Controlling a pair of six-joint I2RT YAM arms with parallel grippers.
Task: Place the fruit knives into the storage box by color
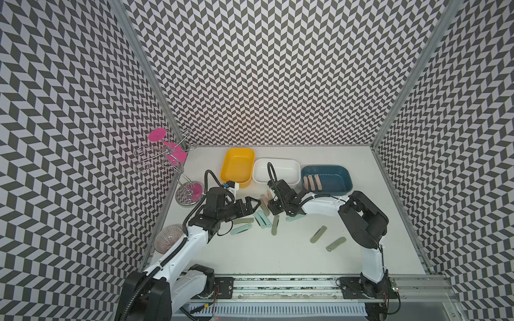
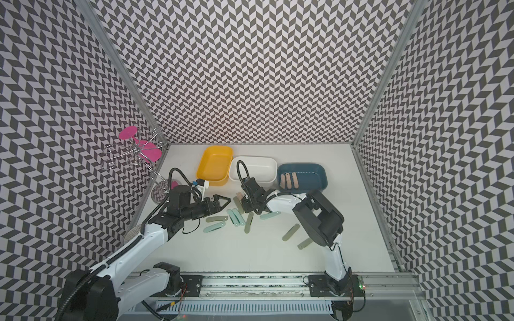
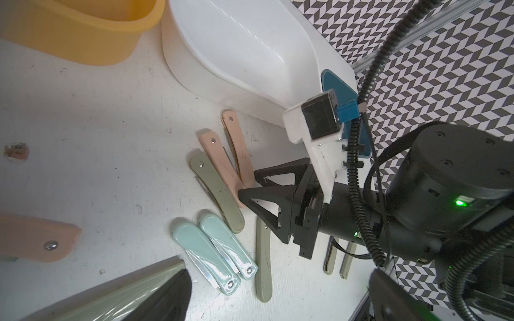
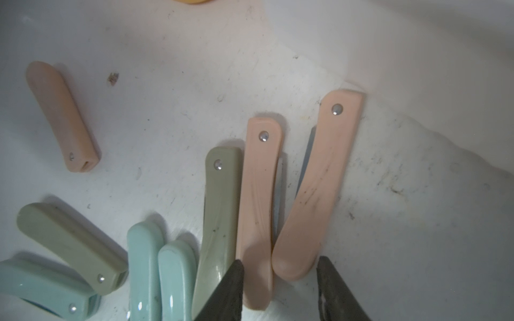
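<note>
Folded fruit knives in pink, olive and mint lie on the white table. My right gripper is low over two pink knives (image 4: 321, 176) (image 4: 257, 203), part open, its fingertips around their lower ends; whether it touches them I cannot tell. An olive knife (image 4: 219, 214) lies beside them, mint knives (image 3: 203, 256) nearer. Several pink knives (image 1: 311, 182) are in the blue box (image 1: 337, 179). My left gripper (image 1: 255, 205) hangs open over the knives, left of the right one.
The yellow box (image 1: 237, 165) and white box (image 1: 276, 168) stand at the back. A wire stand (image 1: 182, 176) is at the left, and olive knives (image 1: 335, 243) lie at the front right.
</note>
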